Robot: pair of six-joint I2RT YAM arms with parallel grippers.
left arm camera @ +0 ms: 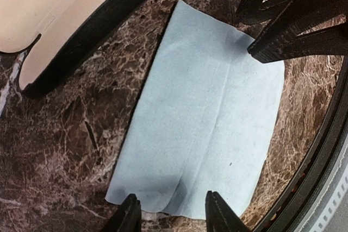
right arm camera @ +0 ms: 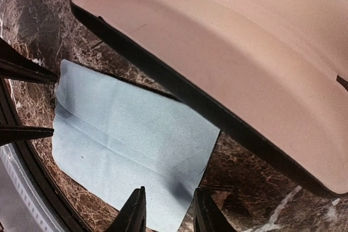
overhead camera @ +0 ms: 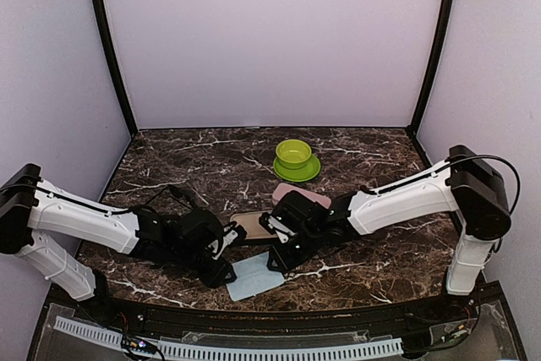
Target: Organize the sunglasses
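Dark sunglasses lie behind the left arm in the top view. A pale blue cloth (overhead camera: 254, 278) lies flat near the table's front edge, with a crease along its length. Behind it is a beige-lined case (overhead camera: 251, 224), lying open with a dark rim, partly behind the right arm. My left gripper is at the cloth's left end, its fingers (left arm camera: 129, 217) on either side of the crease; whether they clasp the fabric I cannot tell. At the cloth's right end, my right gripper is part open, its fingers (right arm camera: 137, 210) apart over the fabric.
Toward the back, a green bowl (overhead camera: 293, 153) stands on a green plate (overhead camera: 297, 172). A pink flat object (overhead camera: 306, 196) is partly hidden behind the right arm. The marble table (overhead camera: 186, 150) is clear at the back left and on the right.
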